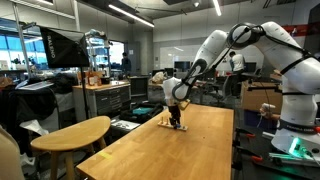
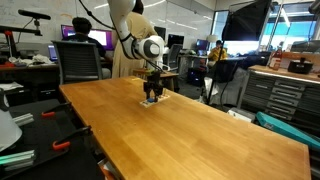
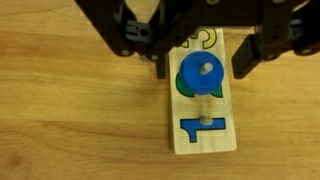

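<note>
Below my gripper lies a pale wooden number board [image 3: 205, 139] with painted numerals and upright pegs. On one peg, over the green numeral, sits a blue ring [image 3: 191, 72]. The bare peg [image 3: 206, 121] beside it rises from the blue "1". In the wrist view the fingers [image 3: 243, 58] stand apart on either side of the board, with the ring between them in the picture; no contact with it shows. From outside, the gripper [image 1: 178, 125] is low over the board [image 1: 166, 124]. The board's far end is hidden behind the gripper.
The wooden table [image 2: 190, 135] is bare around the board, with wide free room on the near side. A round stool or small table [image 1: 72, 134] stands to the left in exterior view 1. Cabinets and chairs are farther back.
</note>
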